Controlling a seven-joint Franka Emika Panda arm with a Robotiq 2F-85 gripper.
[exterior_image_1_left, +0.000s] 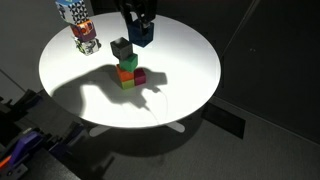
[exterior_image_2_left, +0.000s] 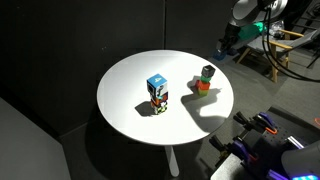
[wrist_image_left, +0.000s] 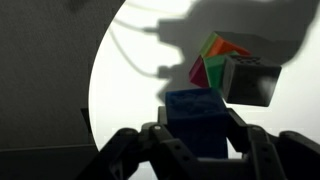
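Note:
My gripper is shut on a dark blue block, seen from above in the wrist view. In exterior view 1 the blue block hangs in the air behind and to the right of a small stack. That stack has a black block on top, a green block under it, and orange and yellow-green blocks below. Beside its base lies a dark red block. The blue block is apart from the stack. In exterior view 2 the gripper with the blue block is small and dim.
A taller stack of patterned blocks stands at the table's left in exterior view 1. The round white table is bare to the right and front. Dark floor lies beyond its edge.

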